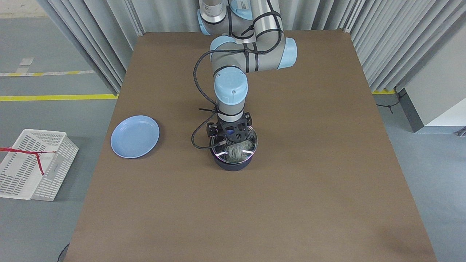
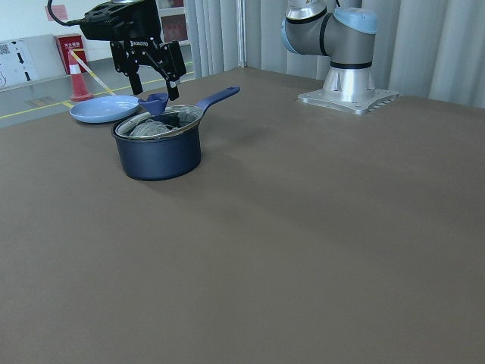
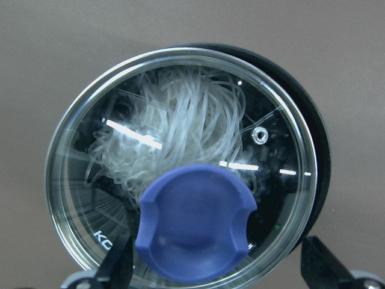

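A dark blue saucepan (image 2: 159,158) with a long handle (image 2: 220,96) stands on the table, covered by a glass lid (image 3: 96,180) with noodle-like strands visible beneath it. The lid carries a blue knob (image 3: 194,223). My gripper (image 2: 154,91) is open directly over the lid, its two fingertips on either side of the knob in the wrist view, with nothing held. In the front view the arm hides much of the lid's back.
A light blue plate (image 1: 134,136) lies on the table (image 1: 305,196) left of the pan. A white basket (image 1: 56,174) sits on the floor beyond the left edge. The near and right parts of the table are clear.
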